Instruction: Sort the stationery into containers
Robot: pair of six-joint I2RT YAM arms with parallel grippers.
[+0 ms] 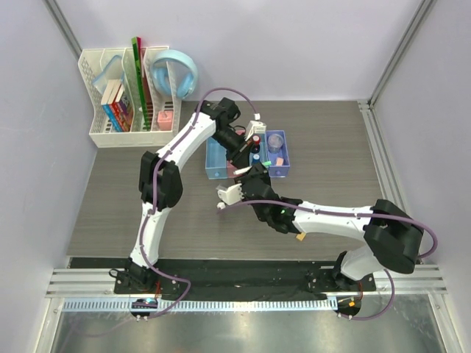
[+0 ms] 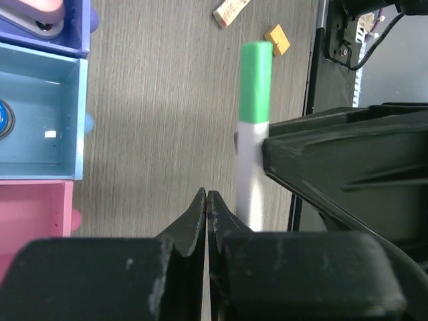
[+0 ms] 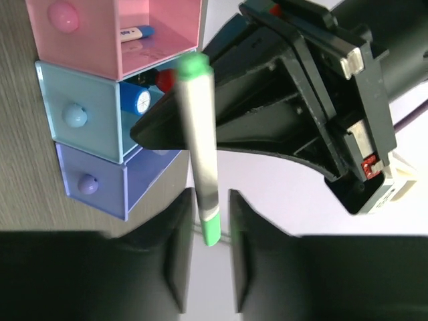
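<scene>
A white marker with green ends (image 3: 200,134) stands in the gap of my right gripper, whose fingers have parted around it; its outline is blurred. My left gripper is shut with nothing between its fingertips. In the left wrist view the marker (image 2: 253,134) is outside those fingers, to their right, beside the right gripper's dark finger. From above, both grippers meet just over the front of the drawers. Four drawers sit side by side: light blue, pink (image 3: 83,43), light blue (image 3: 80,100) and purple (image 3: 93,177).
A stapler (image 2: 43,10) lies in the purple drawer. On the bare table are an eraser (image 2: 231,10) and a small yellow block (image 2: 277,40). A white rack (image 1: 110,140) with books and headphones (image 1: 175,57) stands at back left.
</scene>
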